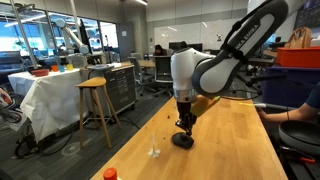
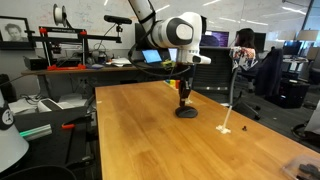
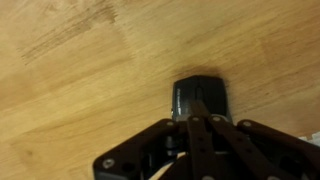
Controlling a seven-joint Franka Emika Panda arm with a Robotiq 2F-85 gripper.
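Note:
A black computer mouse [image 1: 182, 141] lies on the wooden table [image 1: 232, 150]. In the second exterior view the mouse [image 2: 187, 112] sits below my gripper [image 2: 184, 98]. My gripper [image 1: 187, 128] points down at it, with its tips right at or just above it; whether they touch cannot be told. From the wrist the mouse [image 3: 205, 86] shows just past the dark fingers, which cover its near part. The fingers look shut, and nothing shows between the fingers.
Thin white upright pieces [image 1: 153, 149] stand on the table near the mouse. A red-topped object [image 1: 110, 174] is at the table's near left corner. The wooden table on one side of the mouse is largely bare.

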